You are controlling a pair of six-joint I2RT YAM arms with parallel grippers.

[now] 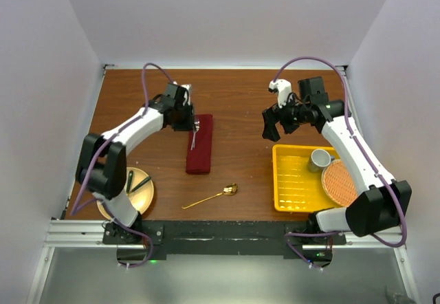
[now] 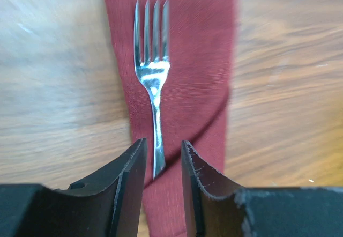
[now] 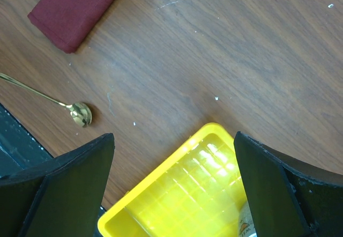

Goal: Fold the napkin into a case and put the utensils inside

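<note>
The folded dark red napkin point(image 1: 199, 154) lies lengthwise left of the table's middle, with a diagonal fold edge showing in the left wrist view. On it rests a silver fork point(image 2: 154, 79), tines toward the far end, its handle end near the fold edge. My left gripper hovers above the napkin, fingers parted with a gap between them, the fork free below. A gold spoon point(image 1: 229, 190) lies on bare wood in front of the napkin. My right gripper hangs over the table's right side, wide open and empty.
A yellow tray point(image 1: 276, 180) stands at the front right, holding a grey mug point(image 1: 319, 159) and a round woven mat point(image 1: 339, 183). A yellowish plate point(image 1: 145, 192) with green items sits front left, partly under my left arm. Between napkin and tray the wood is clear.
</note>
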